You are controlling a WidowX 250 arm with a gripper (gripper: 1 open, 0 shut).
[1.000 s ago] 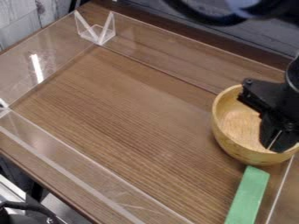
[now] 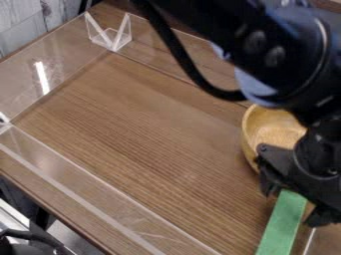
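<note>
My gripper [image 2: 288, 179] is at the right of the camera view, lowered to the upper end of a green strip-shaped object [image 2: 280, 229] on the wooden table, with its fingers open around or just over that end; whether they touch it is unclear. Behind the gripper, a tan bowl [image 2: 262, 129] is mostly hidden by the arm, with only its left part showing.
The wooden table [image 2: 127, 129] is largely clear on the left and middle. A clear plastic holder [image 2: 110, 30] stands at the back left. Dark cables [image 2: 30, 235] lie beyond the table's front-left edge.
My gripper has come down and toward the front, from over the bowl to the upper end of the green object. The arm now hides much more of the bowl.
</note>
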